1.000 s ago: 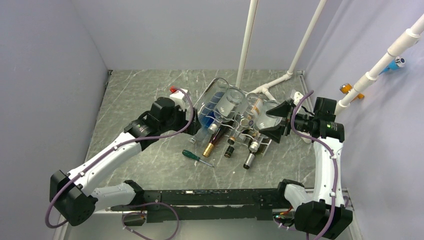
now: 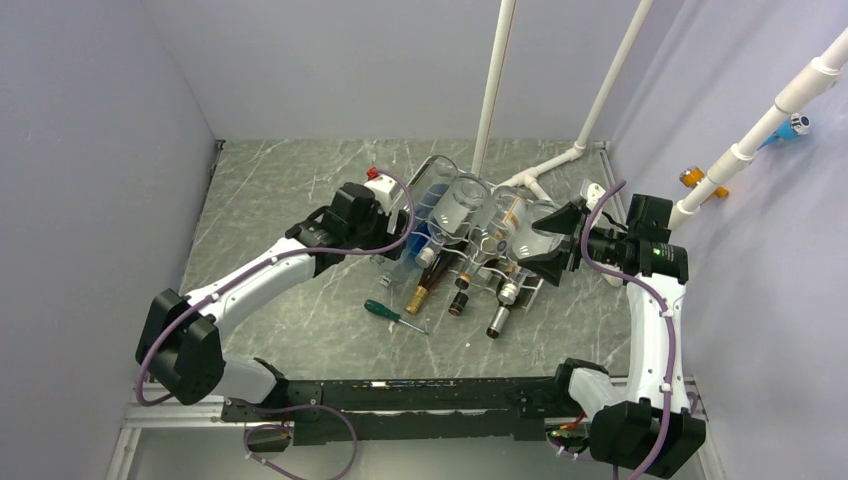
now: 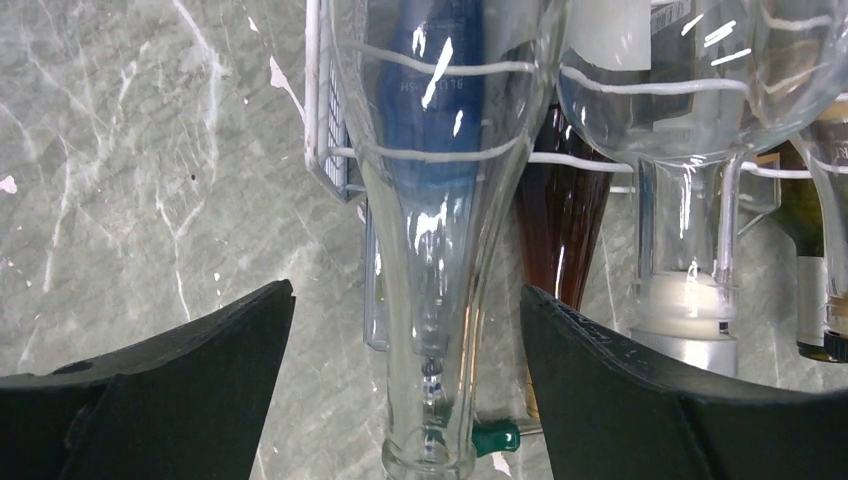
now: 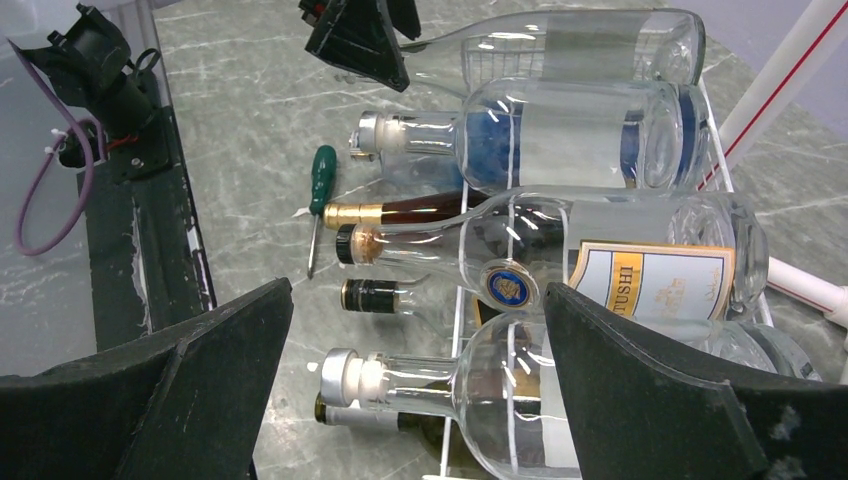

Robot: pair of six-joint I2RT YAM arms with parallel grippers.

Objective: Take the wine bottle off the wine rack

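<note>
A wire wine rack [image 3: 312,90] holds several bottles in two layers. In the left wrist view, a clear empty bottle [image 3: 350,60] lies at the rack's left end with its neck pointing towards me. My left gripper is open, one finger on each side of that neck, with gaps showing on both sides. A blue bottle [image 3: 430,100] shows through the clear glass. My right gripper stands open at the rack's right side; a clear stoppered bottle [image 4: 500,400] and a labelled bottle [image 4: 650,275] appear beyond its fingers.
A green-handled screwdriver [image 2: 382,310] lies on the marble table in front of the rack. White pipes [image 2: 492,90] rise behind it. Table space is free left of the rack [image 2: 250,210] and in front.
My left arm has moved to the right, bringing its gripper from beside the rack to the leftmost bottle's neck. The right arm and the bottles stay where they were.
</note>
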